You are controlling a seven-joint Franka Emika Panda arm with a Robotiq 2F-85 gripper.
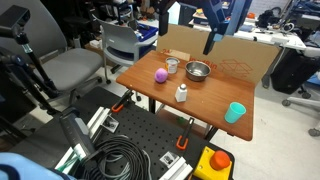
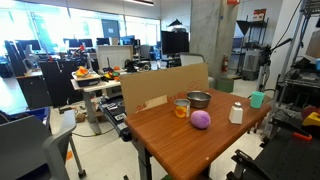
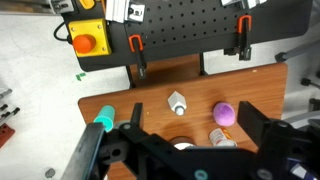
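Above the wooden table [image 1: 213, 93], my gripper hangs wide open, its fingers far apart with nothing between them. In exterior view 1 its dark fingers show at the top, well above the tabletop. A small white bottle [image 1: 181, 94] stands upright near the table's front edge, and in the wrist view the bottle [image 3: 177, 104] lies between the fingers' lines. The purple ball [image 1: 161, 75] rests to its left, the turquoise cup [image 1: 236, 112] to its right. Farther back sit a metal pot [image 1: 199, 71] and a small can [image 1: 172, 66].
A cardboard panel [image 2: 165, 88] closes off the table's back. In front is a black base plate [image 1: 143, 139] with cables and a yellow box with a red button [image 1: 220, 160]. Bare tabletop lies between the pot and the cup.
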